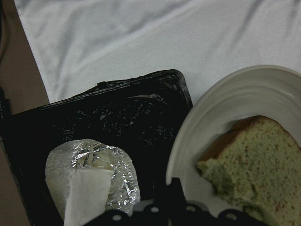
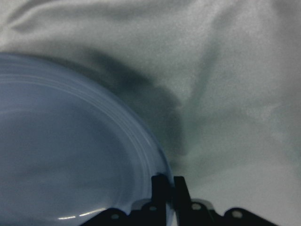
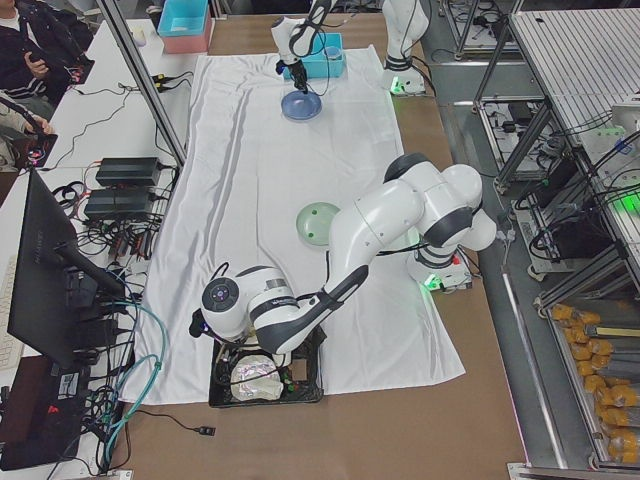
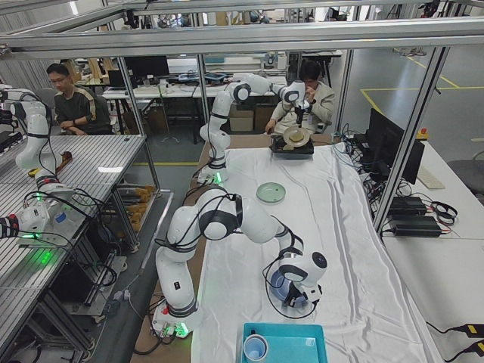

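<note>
A black tray (image 3: 220,390) with a foil-wrapped item (image 1: 127,183) and white paper (image 1: 87,193) sits at the near end of the cloth. My left gripper is over it; beside it in the left wrist view is a pale bowl (image 1: 188,141) holding a slice of bread (image 1: 254,165). Whether my left gripper is open or shut is unclear. My right gripper is at the rim of a blue plate (image 2: 75,141), its fingers close on either side of the rim.
A green plate (image 4: 271,192) lies mid-cloth. A blue bin (image 4: 295,340) with a cup (image 4: 255,349) stands at the far end. A monitor (image 3: 40,280) and cables line one side. The cloth between is largely clear.
</note>
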